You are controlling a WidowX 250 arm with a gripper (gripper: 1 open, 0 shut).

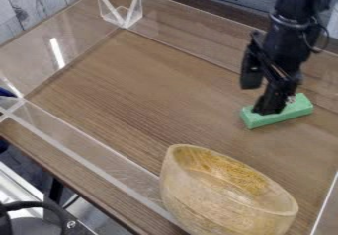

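Note:
My dark gripper (264, 91) is at the upper right of the camera view, low over a green rectangular block (294, 109) and partly in front of its left end. The fingers look apart, open, with nothing clearly held, though they are blurred. Whether they touch the block I cannot tell.
A large tan oval bowl (227, 192) sits at the bottom right. A clear angular piece (121, 12) stands at the upper left. A transparent edge runs along the table's left side, with dark equipment at the lower left. The middle of the wooden table (119, 91) is clear.

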